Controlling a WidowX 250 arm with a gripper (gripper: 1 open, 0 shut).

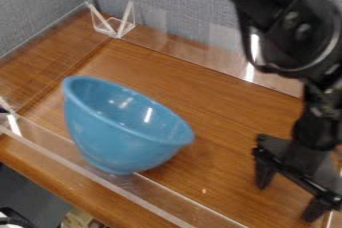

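A blue bowl [123,122] sits at the left-centre of the wooden table, tilted, near the clear front strip. My black gripper [289,186] is low at the right, close to the table surface, its fingers apart and pointing down. It is some way from the bowl, with nothing clearly visible between its fingers.
The wooden table [201,92] is clear in the middle. A white wire-like object [112,22] stands at the back left corner. Clear panels run along the back and front, with grey walls behind.
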